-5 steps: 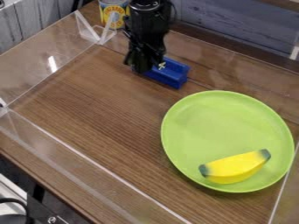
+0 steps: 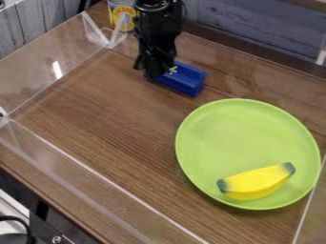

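Note:
My black gripper (image 2: 155,67) is at the upper middle, low over the left end of a blue rectangular block (image 2: 186,80). It looks shut; whether anything lies between its fingertips is hard to make out, as they are dark and small. A green plate (image 2: 230,143) takes up the right foreground, with a yellow banana (image 2: 254,182) lying on it near the lower edge.
A yellow can (image 2: 121,17) stands at the back left behind the arm, near clear plastic at the table's edge. The wooden table (image 2: 102,133) is bare at the middle and left. A wall runs along the back.
The gripper has shifted very slightly over the blue block. The plate and banana are unmoved.

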